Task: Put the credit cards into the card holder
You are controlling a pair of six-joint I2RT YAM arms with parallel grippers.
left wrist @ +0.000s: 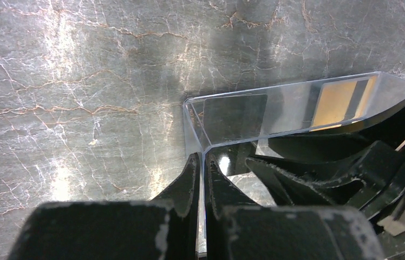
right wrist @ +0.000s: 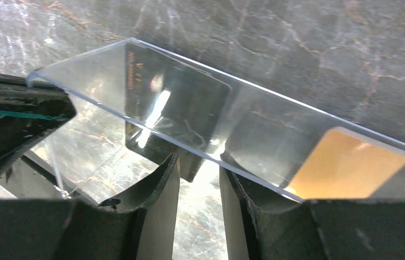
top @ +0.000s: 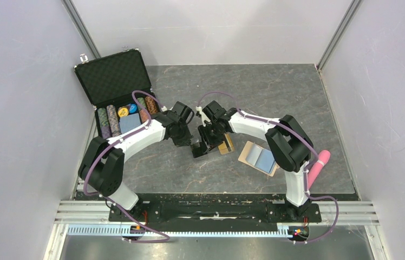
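Observation:
My left gripper is shut on the edge of a clear acrylic card holder (left wrist: 292, 108), which spans to the right in the left wrist view. A black card (right wrist: 168, 103) and a gold card (right wrist: 346, 162) show through or inside the clear plastic; whether each is in a slot I cannot tell. My right gripper is part open just under the holder's long edge in the right wrist view, with a gap between its fingertips. In the top view both grippers meet over the cards at the middle of the table.
An open case (top: 112, 76) with chips stands at the back left. A tan board with blue cards (top: 260, 158) lies to the right, and a pink roll (top: 318, 168) at the far right. The back middle and right of the table are clear.

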